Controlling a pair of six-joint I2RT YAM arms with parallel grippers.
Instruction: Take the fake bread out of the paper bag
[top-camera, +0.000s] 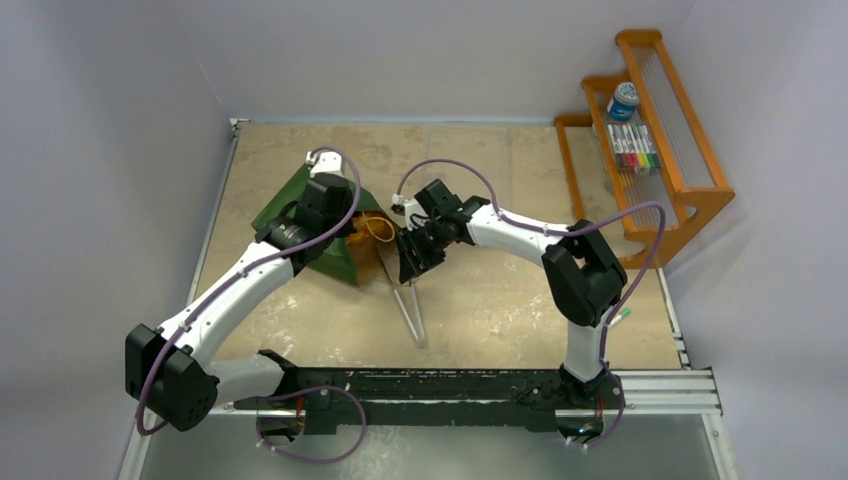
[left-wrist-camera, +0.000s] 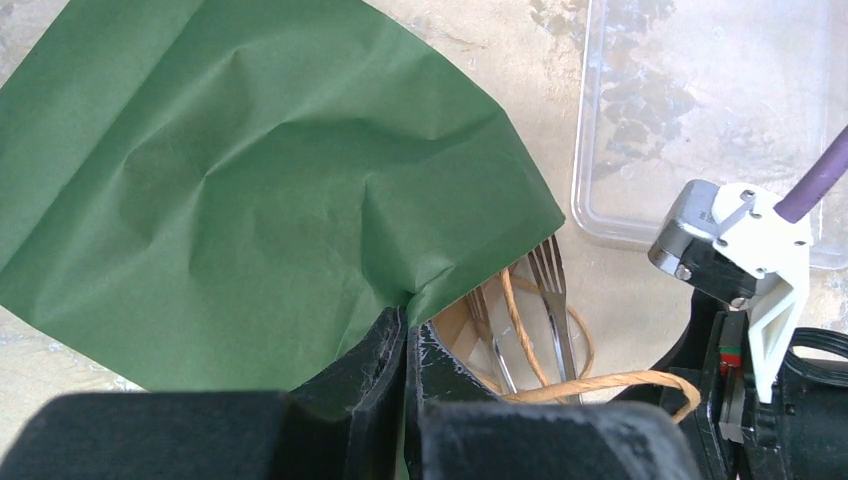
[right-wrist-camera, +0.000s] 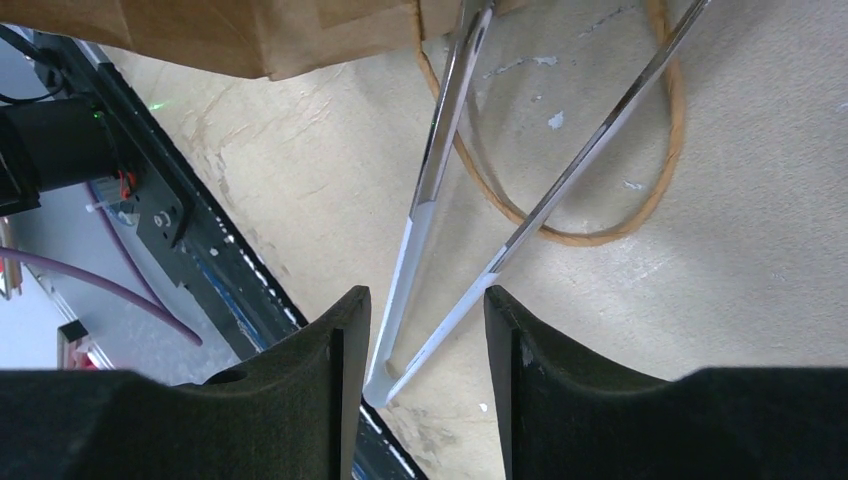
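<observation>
My left gripper is shut on the upper mouth edge of the green paper bag (left-wrist-camera: 270, 200), which lies on its side. Beneath that edge the brown inside shows in the top view, but I cannot make out the bread. A pair of metal tongs (right-wrist-camera: 435, 150) with fork-like tips points into the bag's mouth. My right gripper stands open above the tongs' white-coated rear part; their joined end shows between the fingers. The left arm of the tongs is clear of the left fingertip, while the right arm runs past the right fingertip.
The bag's twine handle (right-wrist-camera: 600, 238) loops across the table just outside the mouth, under the tongs. A clear plastic box (left-wrist-camera: 590, 205) lies beyond the bag. A wooden rack (top-camera: 700, 200) with markers stands far right. The table's front middle has the tongs' rear end on it.
</observation>
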